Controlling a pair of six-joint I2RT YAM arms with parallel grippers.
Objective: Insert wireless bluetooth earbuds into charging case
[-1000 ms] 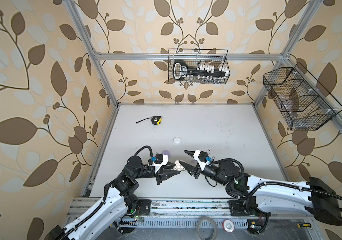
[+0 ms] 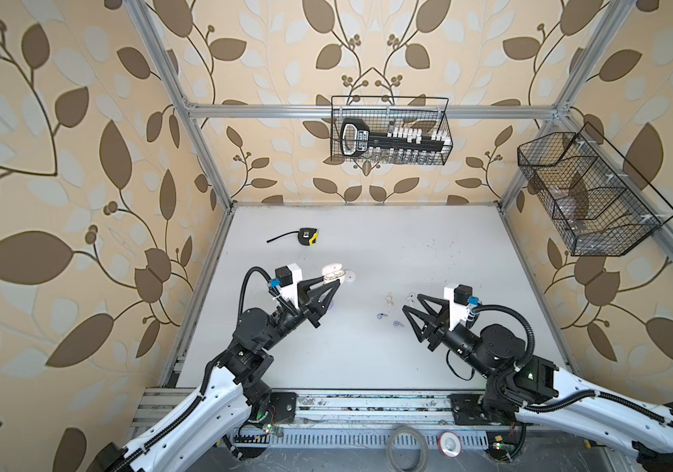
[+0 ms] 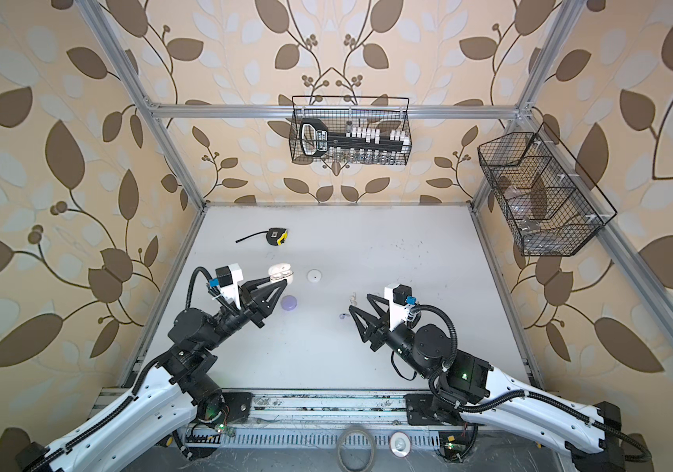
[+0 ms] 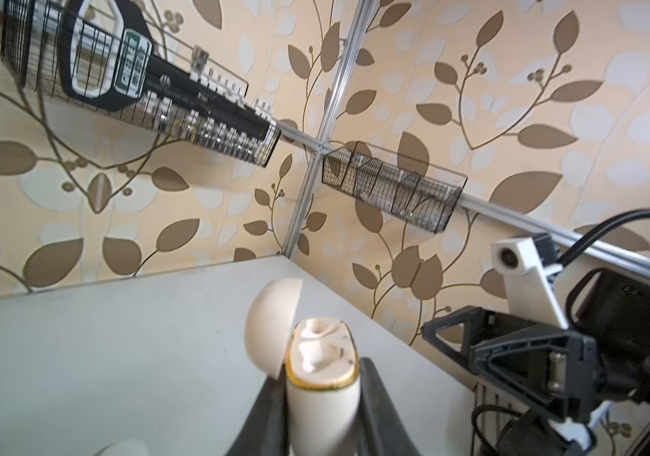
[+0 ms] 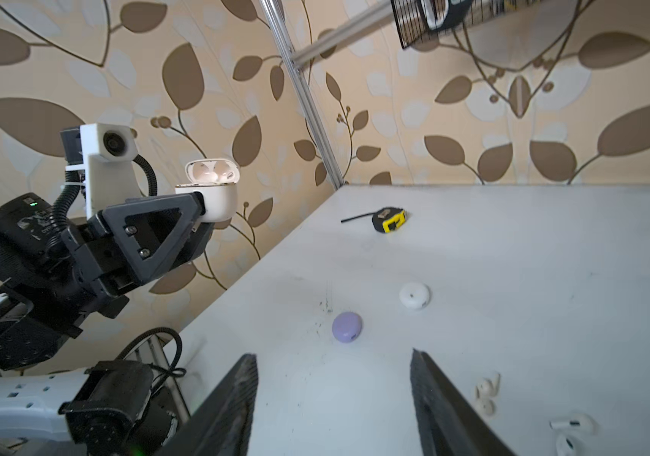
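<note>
Held up off the table, a white charging case (image 4: 323, 414) has its lid (image 4: 273, 323) flipped back, and bare hollows show inside it. My left gripper (image 2: 336, 282) is shut on the case body, one finger on each side. Over the right-centre of the table my right gripper stands open, with nothing between its fingers. Several loose earbuds lie on the table near it: a beige pair (image 5: 486, 391), white ones (image 5: 574, 427) at the lower right of the right wrist view, and purple ones (image 2: 397, 323) in the top left view.
A purple round case (image 5: 347, 326) and a white round case (image 5: 414, 295) lie on the table. Farther back is a tape measure (image 2: 308, 236). Wire baskets (image 2: 390, 132) hang on the frame above. The table's back right is clear.
The two grippers were close together at the case and have separated. My left gripper has raised and turned the case away to the upper left; my right gripper has moved right.
</note>
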